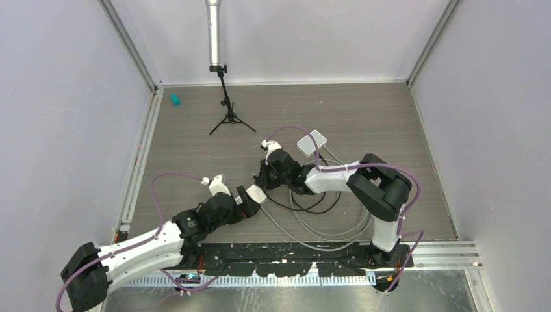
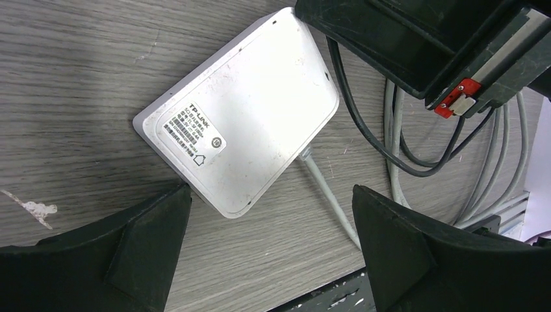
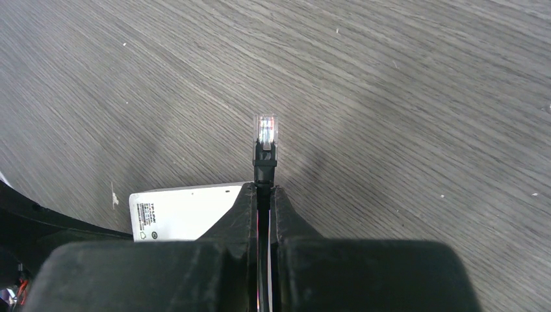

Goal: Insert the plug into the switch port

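Observation:
A white TP-Link switch box [image 2: 260,97] lies label up on the table in the left wrist view, with a grey cable running from its lower right side. Around its near end stand the fingers of my left gripper, wide open. Between the shut fingers of my right gripper is the black cable's plug [image 3: 265,140]; its clear tip points out past them. In the right wrist view the plug is apart from the switch, whose visible part lies beneath and left of the fingers. The ports are hidden in these views.
A second white box [image 1: 311,143] lies farther back, joined to cables. Grey and black cable loops [image 1: 331,224] spread over the table's right side. At the back stand a tripod [image 1: 229,110] and a small teal object [image 1: 175,99]. The back right table is clear.

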